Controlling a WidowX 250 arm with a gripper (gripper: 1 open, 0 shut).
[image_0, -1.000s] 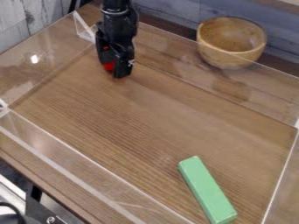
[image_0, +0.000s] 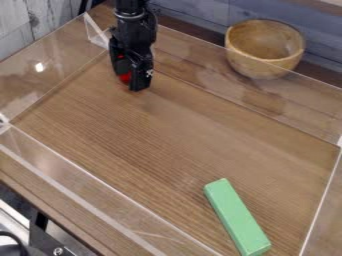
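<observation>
The black gripper (image_0: 131, 70) points down over the back left of the wooden table (image_0: 160, 150). A small red object (image_0: 123, 78) sits at its fingers, partly hidden by them; I cannot tell whether it is touched. The gripper looks open, though its fingertips are small in view.
A wooden bowl (image_0: 263, 45) stands at the back right. A green bar (image_0: 237, 215) lies at the front right. The middle and front left of the table are clear.
The gripper has shifted very slightly; the objects show no visible movement.
</observation>
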